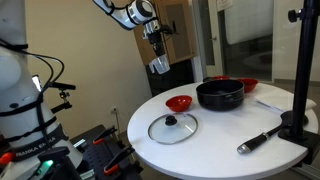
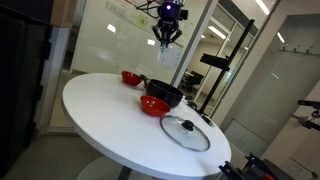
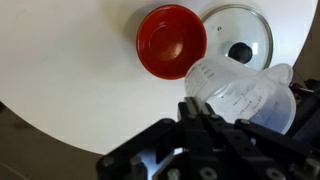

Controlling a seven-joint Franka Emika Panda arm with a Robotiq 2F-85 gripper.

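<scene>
A clear plastic measuring jug [image 3: 243, 90] with printed markings and a handle hangs from my gripper, which is shut on its thin wall near the rim. Exterior view 1 has the jug [image 1: 160, 65] up in the air, beyond the table's back left edge as seen there. In exterior view 2 the jug [image 2: 168, 62] appears above the black pot [image 2: 160, 93]. A red bowl [image 3: 171, 41] lies below in the wrist view, just ahead of the fingertips. Whether anything is inside the jug cannot be told.
On the white round table [image 1: 210, 150] are the glass lid [image 1: 173, 127], the red bowl [image 1: 179, 103], the black pot [image 1: 220, 95] and a black-handled utensil [image 1: 259, 140]. More red dishes [image 1: 244, 83] stand behind the pot. A black post [image 1: 298, 70] rises at the right.
</scene>
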